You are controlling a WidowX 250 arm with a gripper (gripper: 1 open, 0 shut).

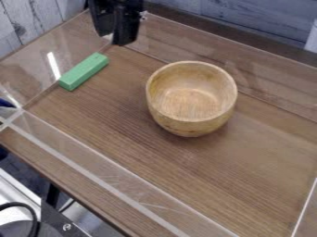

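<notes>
My gripper [118,26] is at the top left of the view, dark and cut off by the top edge, above and a little right of a green block [84,70]. Its fingers are too indistinct to tell open from shut. A round, empty wooden bowl [190,121] stands right of centre on the wooden table [186,185].
A clear strip [50,130] runs across the lower left, with a black cable [19,208] in the corner. The right side and front of the table are free. A pale wall is at the top left corner.
</notes>
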